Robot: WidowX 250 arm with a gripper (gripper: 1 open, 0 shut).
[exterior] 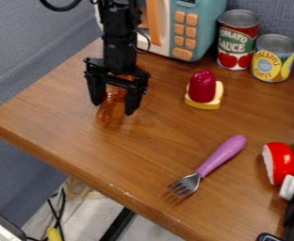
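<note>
My black gripper hangs over the left middle of the wooden table, its fingers pointing down around an orange translucent object that is mostly hidden behind it. Whether the fingers grip it or just stand around it is unclear. A purple-handled fork lies at the front right, and a red toy piece with a yellow base stands right of the gripper.
A toy microwave, a tomato can and a yellow can stand at the back. A red-and-white object and dark items line the right edge. The table's left front is clear.
</note>
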